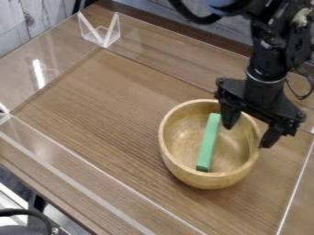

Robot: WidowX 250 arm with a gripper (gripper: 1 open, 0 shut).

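Note:
My black gripper [252, 119] hangs low over the upper right rim of a tan bowl [186, 171], its fingers pointing down beside and partly over the rim. A flat green stick [208, 142] lies lengthwise inside the bowl. The gripper is open and holds nothing.
The wooden table [86, 119] is clear to the left of the bowl. A small clear plastic object [101, 29] stands at the back left. A black cable lies at the bottom left corner, and the table's right edge is behind the arm.

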